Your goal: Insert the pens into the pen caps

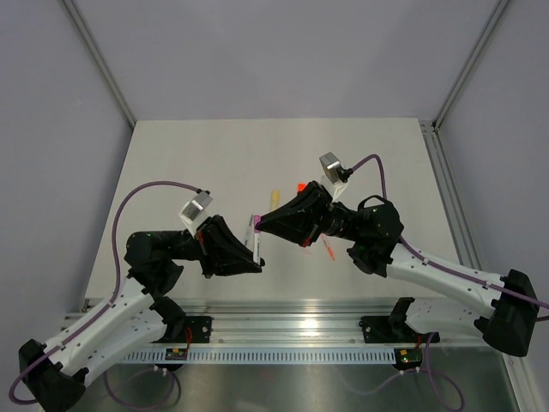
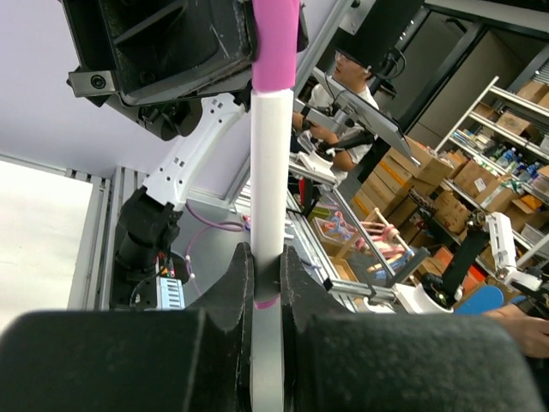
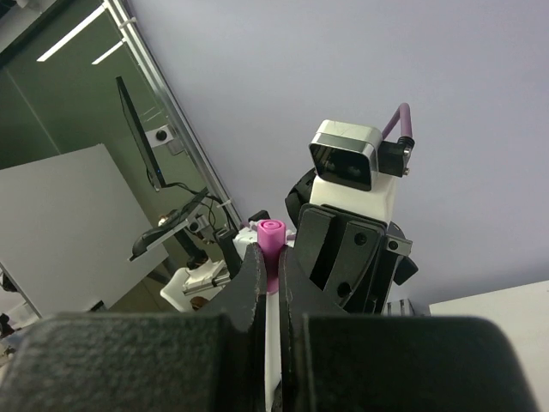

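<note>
A pen with a white barrel stands roughly upright between my two grippers. My left gripper is shut on its lower part, where a thin pink ring shows between the fingers. At the top, a pink cap meets the white barrel with no gap showing. Around that cap my right gripper is shut, and the cap's round end sticks out past the fingertips. From above, the left gripper sits just in front of the right gripper. How deep the pen sits inside the cap is hidden.
Behind the grippers lie a yellow pen and an orange-red piece, partly covered by the right arm. An orange pen rests on the white table beneath that arm. The table's back and left areas are clear.
</note>
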